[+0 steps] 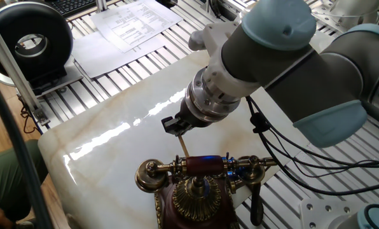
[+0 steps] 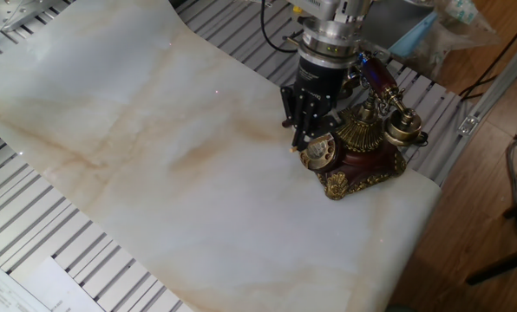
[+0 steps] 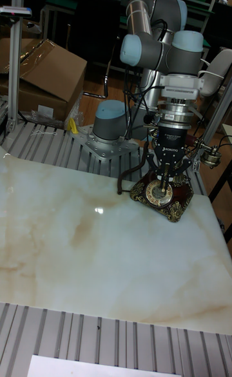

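An antique-style telephone (image 2: pixel 367 143), dark red with brass trim, stands at the edge of the marbled sheet. Its round dial (image 3: pixel 161 192) faces the open part of the sheet. My gripper (image 3: pixel 165 176) points down just in front of the phone, over the dial. From its fingers a thin tan stick (image 1: pixel 184 146) reaches down, and the gripper appears shut on it. The handset (image 1: pixel 204 166) lies in its cradle and hides the stick's lower end in exterior view 1. Whether the tip touches the dial I cannot tell.
The marbled sheet (image 2: pixel 189 199) is otherwise clear. Papers (image 1: pixel 129 32) lie on the slatted table beyond it. Black cables (image 1: pixel 291 149) hang from the arm beside the phone. A cardboard box (image 3: pixel 51 78) sits behind the table.
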